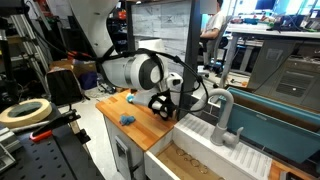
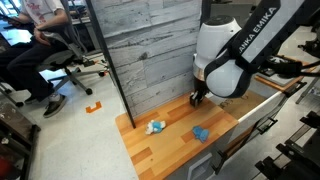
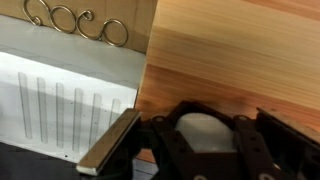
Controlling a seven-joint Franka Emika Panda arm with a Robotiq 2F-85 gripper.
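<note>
In the wrist view, a smooth, rounded, pale grey-white object sits between the dark fingers of my gripper, which is shut on it. The object's lower part is cut off by the frame, so I cannot tell what it is. My gripper is low over the wooden counter, near its edge by the sink, in exterior view 1. From the other side, in exterior view 2, the gripper is at the counter's back, close to the grey wall panel; the held object is hard to make out there.
A small blue item and a blue-white piece lie on the counter. The grey faucet and white ribbed drainboard stand beside my gripper. An open drawer is in front. The counter's middle is mostly clear.
</note>
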